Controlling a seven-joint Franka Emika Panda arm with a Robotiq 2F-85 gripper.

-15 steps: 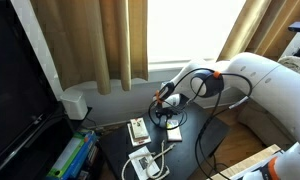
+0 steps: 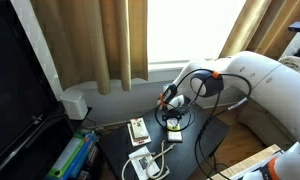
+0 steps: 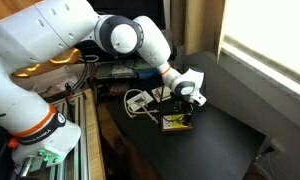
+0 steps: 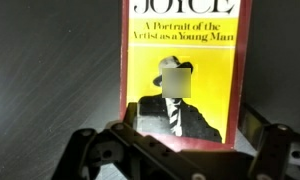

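Observation:
A book with a yellow cover [image 4: 150, 65], headed "JOYCE", lies face up on the dark table, its title upright in the wrist view. A pale square covers part of a pictured man's head. My gripper is open above the book's lower half, one finger near each long side, nothing held. From outside, the book [image 3: 176, 123] shows under the gripper; how far the fingertips stand above the table is hard to tell.
Another book or booklet [image 2: 139, 130] and white items with a cable [image 2: 145, 163] lie left of the yellow book. A row of books [image 2: 68, 155] stands at the table's left. Dark table [image 3: 225, 140] is bare to the right in the second exterior view.
My gripper has shifted slightly over the yellow book and now covers more of it. The book and the other items have stayed put.

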